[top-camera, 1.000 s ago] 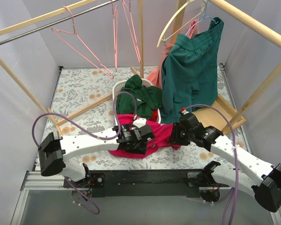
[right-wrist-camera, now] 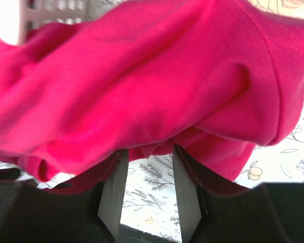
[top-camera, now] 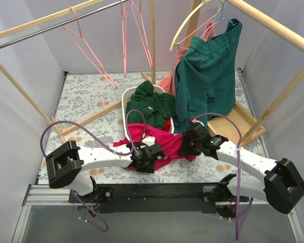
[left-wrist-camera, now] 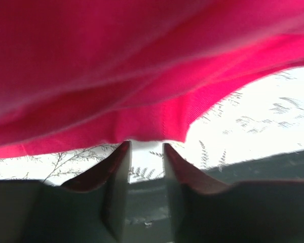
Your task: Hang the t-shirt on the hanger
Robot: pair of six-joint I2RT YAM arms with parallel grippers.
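The bright red-pink t-shirt [top-camera: 164, 145] lies crumpled on the patterned table at the front of the basket. Over its front edge sits my left gripper, its fingers part open; the hem is just beyond the tips, with nothing clearly between them. My right gripper is at the shirt's right end, also part open, with the fold of cloth right at its fingertips. Whether any cloth lies between those tips is hard to make out. Pink hangers [top-camera: 93, 50] hang from the rail at the upper left.
A white basket [top-camera: 125, 101] holding a dark green garment [top-camera: 151, 104] stands behind the shirt. Green trousers [top-camera: 205, 76] hang at the right, beside an empty cream hanger [top-camera: 185, 23]. Wooden rack posts [top-camera: 278, 98] flank the area. The table's left side is clear.
Both arms have shifted slightly: the left gripper came a little toward the front edge, the right one moved slightly left. The leftmost pink hanger swings. The shirt stays in about the same place.
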